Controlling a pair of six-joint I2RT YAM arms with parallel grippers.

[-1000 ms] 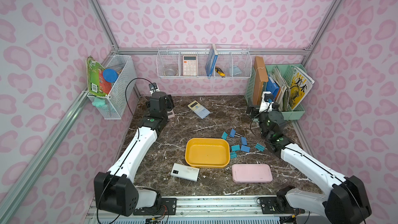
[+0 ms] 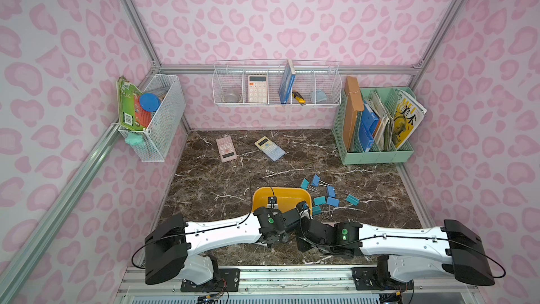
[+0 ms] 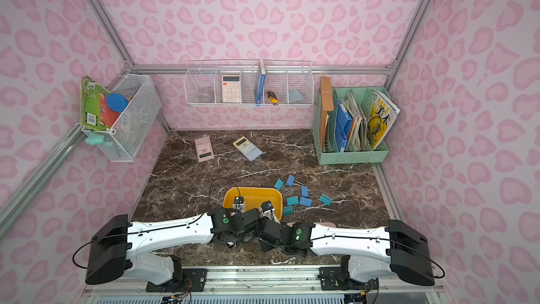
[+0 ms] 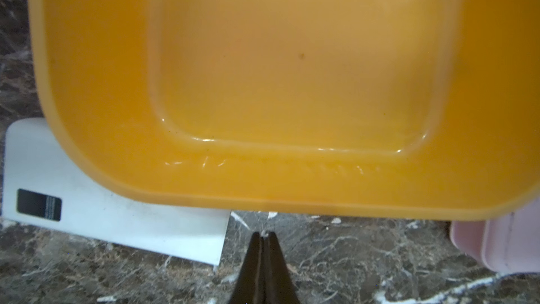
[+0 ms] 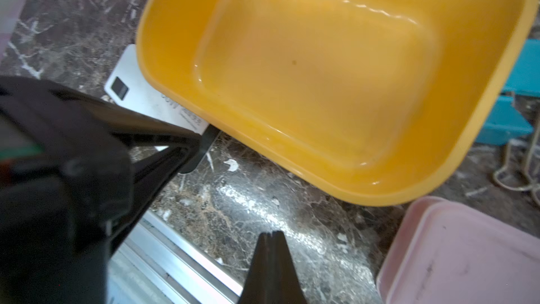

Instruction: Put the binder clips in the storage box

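Note:
An empty yellow storage box (image 4: 292, 78) stands near the front middle of the table. To its right lie several blue and teal binder clips, among them a teal clip (image 2: 352, 199) and a blue clip (image 2: 333, 202). Low over the table at the box's front side is my left gripper, its fingers together with nothing between them. My right gripper, likewise shut and empty, also points down at the bare table in front of the box. In the right wrist view the left arm's dark gripper parts (image 5: 194, 149) show close by.
A pink lid (image 5: 472, 253) lies right of the box's front corner. A white flat device (image 4: 112, 202) lies partly under the box's front-left rim in view. Two calculators, a pink one (image 2: 226, 149) and a blue-yellow one (image 2: 270, 148), lie farther back. The two arms are very close together.
Both arms have swung from the back sides of the table inward and toward the front, meeting at the box's front. The box and clips look unmoved.

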